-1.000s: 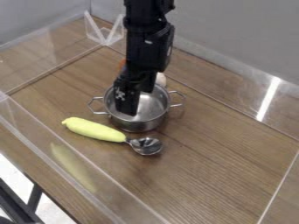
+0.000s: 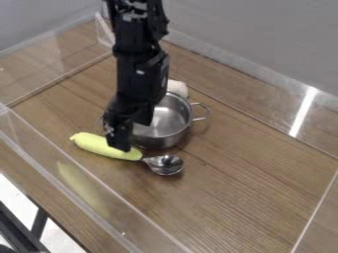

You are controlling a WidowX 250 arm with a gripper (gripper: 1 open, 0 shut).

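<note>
My gripper (image 2: 129, 126) hangs dark over the left side of a steel pot (image 2: 172, 124), its fingertips low near the yellow handle (image 2: 95, 144) of a spoon. The spoon's metal bowl (image 2: 165, 164) lies on the wooden table in front of the pot. Whether the fingers are open or shut is hard to tell against the dark arm. The pot's left handle is hidden behind the gripper.
A pale object (image 2: 177, 87) sits behind the pot, partly hidden. The right half of the wooden table (image 2: 258, 183) is clear. Clear walls border the table at left and back.
The gripper has moved toward the viewer and to the left, down from over the pot toward the yellow spoon handle. The pot and spoon look unmoved.
</note>
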